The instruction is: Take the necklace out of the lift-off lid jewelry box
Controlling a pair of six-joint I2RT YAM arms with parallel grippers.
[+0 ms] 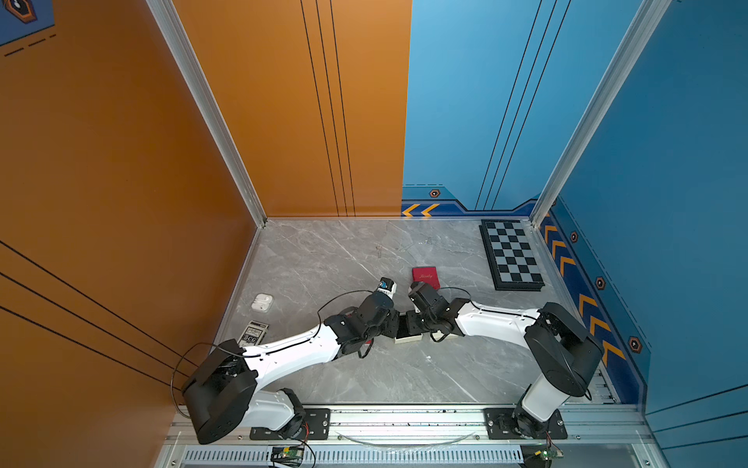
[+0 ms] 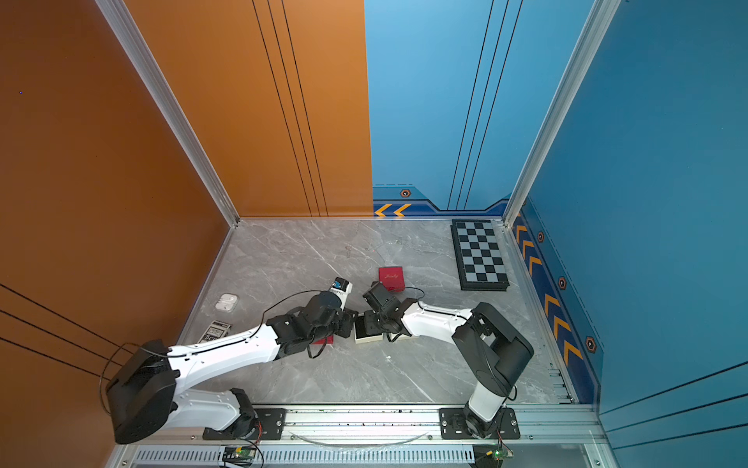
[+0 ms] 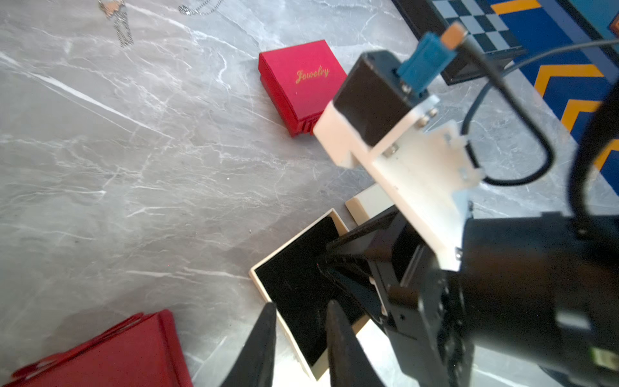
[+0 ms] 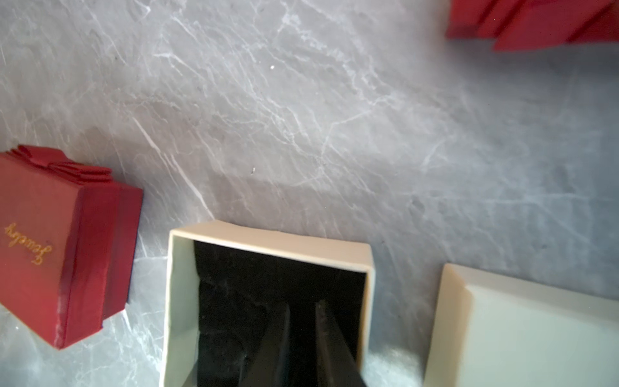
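The white jewelry box (image 4: 270, 245) stands open with black lining in the middle of the table, its lid (image 4: 522, 322) lying beside it. My left gripper is part open over the box's near end, with nothing visible between its fingers. My right gripper points down into the box, its fingertips close together over the black lining; whether it grips anything there is unclear. No necklace shows inside the box in these views.
Red jewelry boxes (image 3: 303, 84) (image 3: 109, 361) lie behind and left of the open box. Two chains (image 3: 119, 22) lie farther back. A chessboard (image 1: 512, 253) sits at back right, a white case (image 1: 262, 302) at left.
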